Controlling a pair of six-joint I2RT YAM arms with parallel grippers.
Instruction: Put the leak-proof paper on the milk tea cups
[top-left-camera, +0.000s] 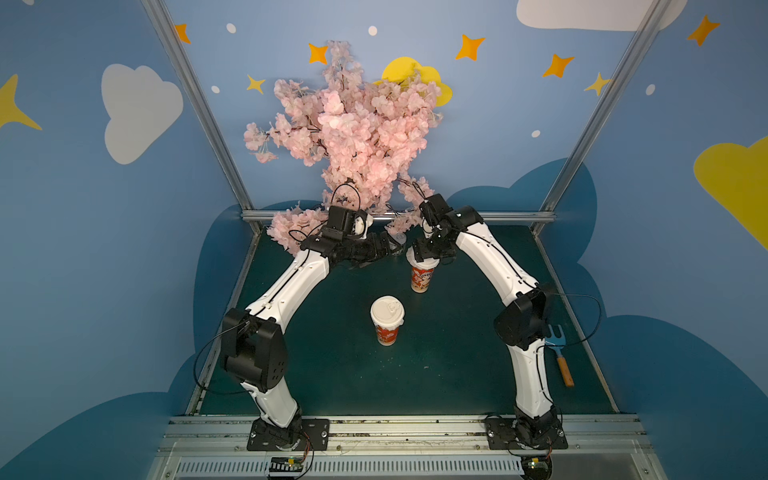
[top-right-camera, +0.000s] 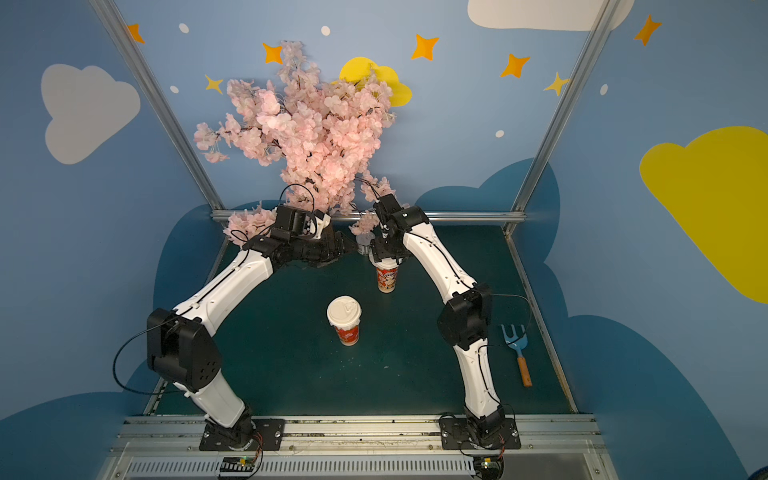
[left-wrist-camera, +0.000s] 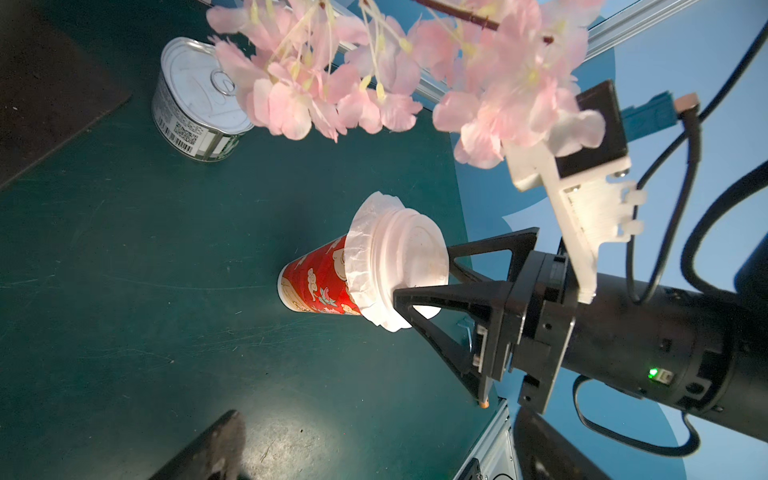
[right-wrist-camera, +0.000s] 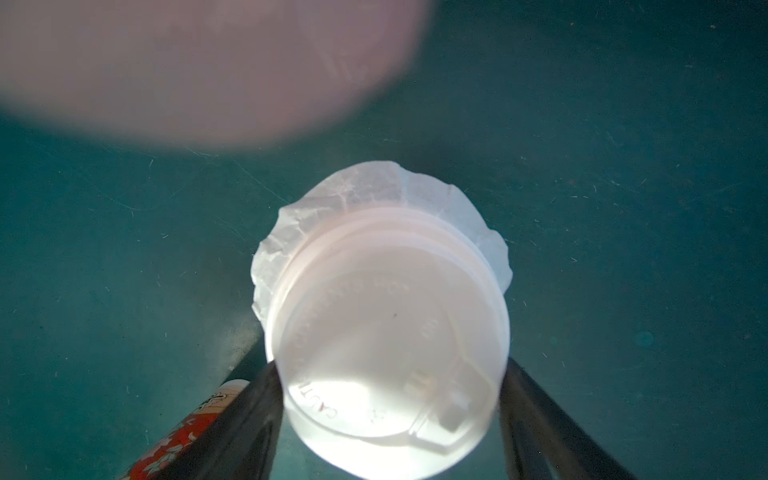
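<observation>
The rear milk tea cup (left-wrist-camera: 320, 280) stands upright with a white lid (left-wrist-camera: 412, 252); crinkled leak proof paper (left-wrist-camera: 364, 256) sticks out from beneath the lid's rim. Over that lid is my right gripper, open, its fingers at opposite sides of the lid. My left gripper (top-left-camera: 393, 245) is open and empty, left of this cup; its blurred fingers (left-wrist-camera: 209, 448) stand wide apart at the bottom of the left wrist view. Nearer the front stands the other milk tea cup (top-left-camera: 387, 321), lidded, with a little white paper at its rim.
Pink blossoms (top-left-camera: 360, 128) hang at the back and reach close to both grippers. A tin can (left-wrist-camera: 200, 100) stands behind the rear cup, beside a dark flat board (left-wrist-camera: 48, 96). At the right edge lies a blue fork (top-left-camera: 557, 340). The front table is clear.
</observation>
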